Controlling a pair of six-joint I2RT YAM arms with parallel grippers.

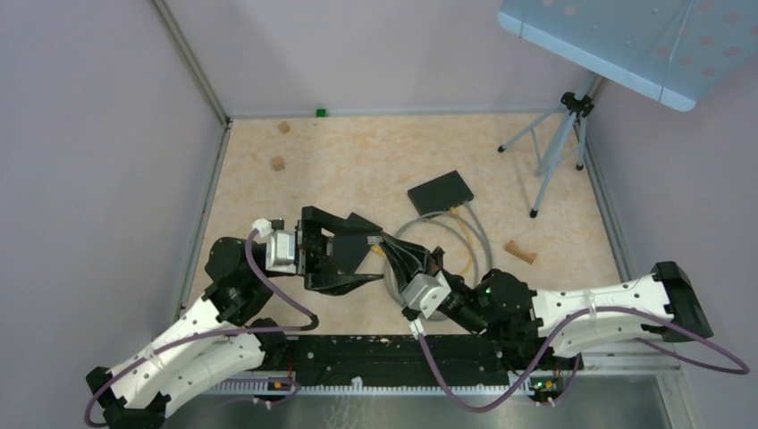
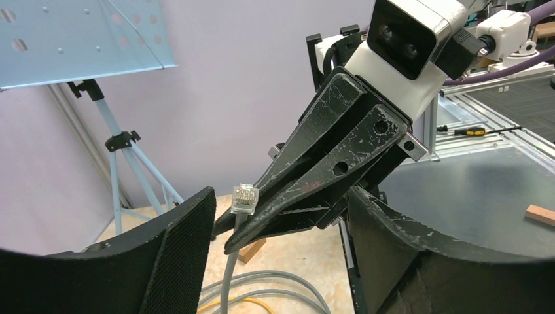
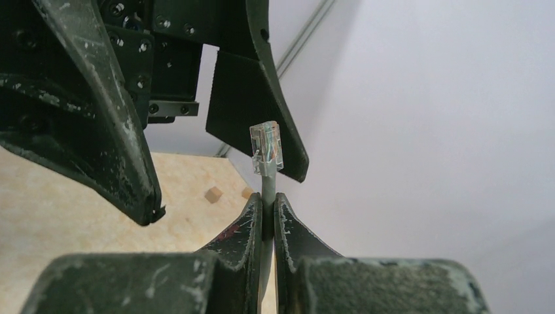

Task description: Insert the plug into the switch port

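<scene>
A clear network plug (image 2: 245, 198) on a grey cable sits at the fingertips of my right gripper, which is shut on the cable just below it. My left gripper has its fingers apart around the plug's position; in the right wrist view its two dark fingers stand either side of and beyond the plug, touching nothing that shows. In the top view, a black switch box (image 1: 440, 192) lies at the back right of the board, and a second dark box (image 1: 353, 250) lies partly under the left gripper.
Coiled grey and yellow cables lie on the board (image 1: 357, 143) below the grippers. A blue tripod (image 1: 559, 152) with a panel stands at the back right. Small wooden blocks lie at the back left and right. Walls enclose the area.
</scene>
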